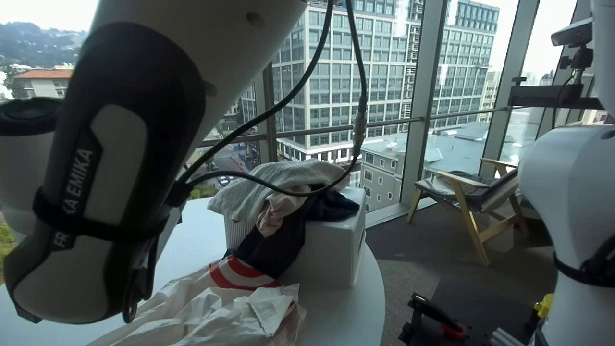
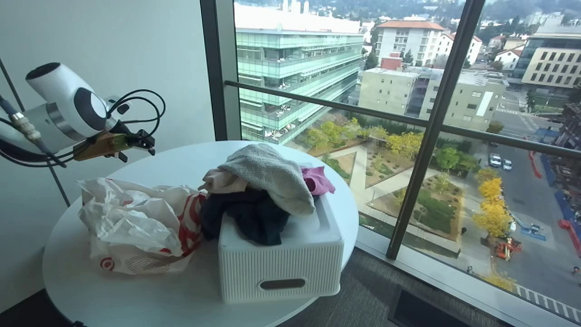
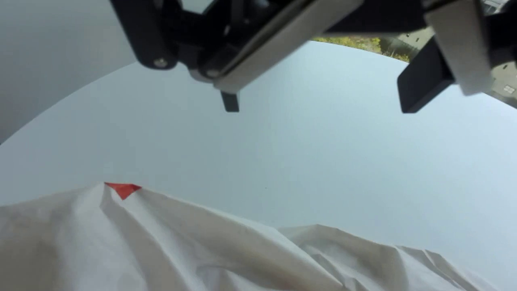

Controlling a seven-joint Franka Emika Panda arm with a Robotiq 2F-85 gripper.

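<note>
My gripper stands open in the wrist view, its two fingertips wide apart with only bare table behind them. In exterior view 2 the gripper (image 2: 136, 151) hangs at the left, above the table's edge and behind the plastic bag; in exterior view 1 the arm hides it. A crumpled white bag with red marks (image 2: 133, 223) lies on the left of the table. Right of it, a white ribbed box (image 2: 280, 267) carries a heap of clothes: a grey cloth (image 2: 267, 171), a dark garment (image 2: 256, 218) and a pink piece (image 2: 317, 181). Nothing touches the gripper.
The round white table (image 2: 158, 297) is bare behind the bag and along its front edge. Windows border the table's far side, with a window post (image 2: 220, 71) close by. A wooden chair (image 1: 467, 196) stands on the floor, away from the table.
</note>
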